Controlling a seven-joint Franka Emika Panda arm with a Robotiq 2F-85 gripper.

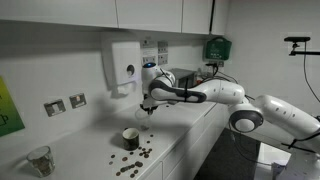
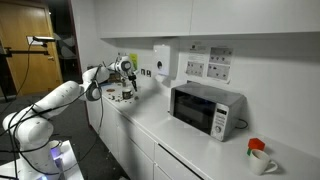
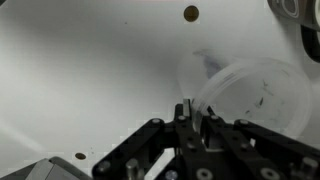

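Observation:
A clear cup (image 3: 268,92) fills the right of the wrist view, its round rim pale against the white counter. My gripper is shut on the near edge of that rim. From the side, the gripper (image 1: 147,106) points down at the cup (image 1: 143,120), which is held just above or on the counter; its base is too small to judge. Loose brown coins (image 1: 135,166) lie scattered toward the front. One coin (image 3: 191,13) shows near the top of the wrist view.
A dark metal mug (image 1: 131,139) stands just left of the cup. Farther left is another metallic or glass tumbler (image 1: 41,160). A wall dispenser (image 1: 124,62) hangs behind. A microwave (image 2: 207,110) sits along the counter, with clear surface before it.

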